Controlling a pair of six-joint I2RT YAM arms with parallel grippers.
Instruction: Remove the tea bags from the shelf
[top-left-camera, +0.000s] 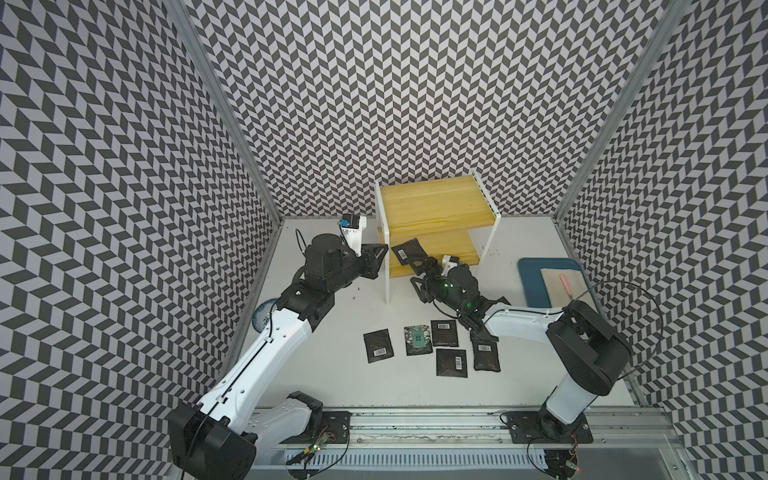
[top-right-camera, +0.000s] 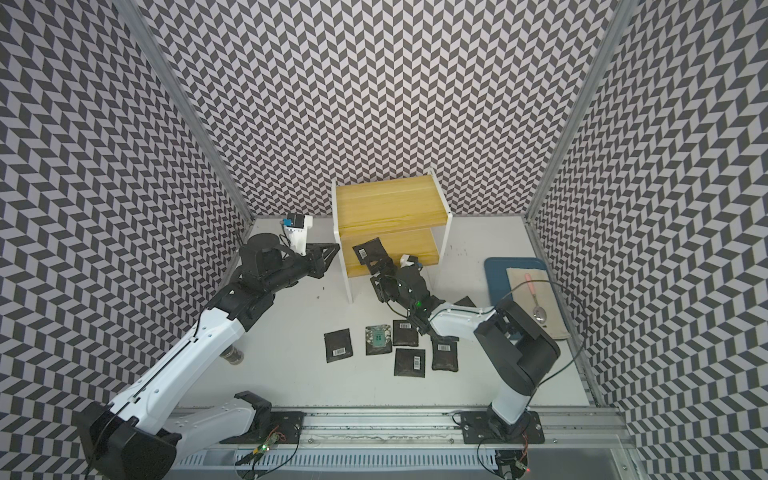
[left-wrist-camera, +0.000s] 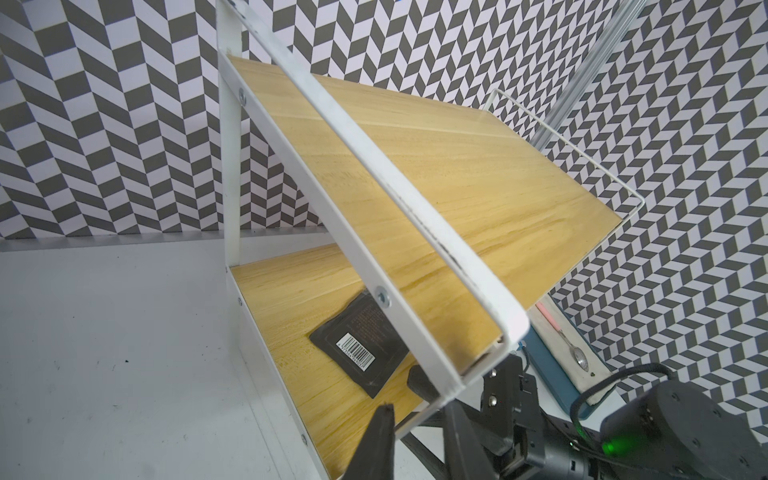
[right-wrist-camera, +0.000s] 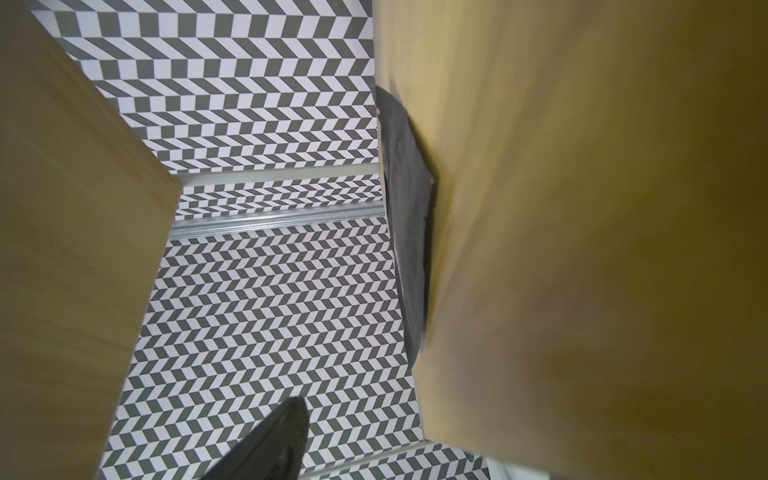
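Observation:
One black tea bag (top-left-camera: 409, 251) with a barcode label lies flat on the lower board of the wooden shelf (top-left-camera: 436, 212), near its left side. In the left wrist view the same tea bag (left-wrist-camera: 361, 345) is partly behind the shelf's frame. My left gripper is shut on the white side frame of the shelf. My right gripper (top-left-camera: 417, 277) is at the lower board's front edge, fingers apart, the upper finger close to the bag's near corner. The right wrist view shows one finger (right-wrist-camera: 272, 444) and the bag (right-wrist-camera: 408, 216) edge-on; contact cannot be told.
Several tea bags (top-left-camera: 451, 363) lie on the table in front of the shelf, one with a green front (top-left-camera: 417, 339). A blue tray (top-left-camera: 532, 281) with a cloth and spoon is at the right. The upper board (top-left-camera: 436, 200) overhangs the lower one.

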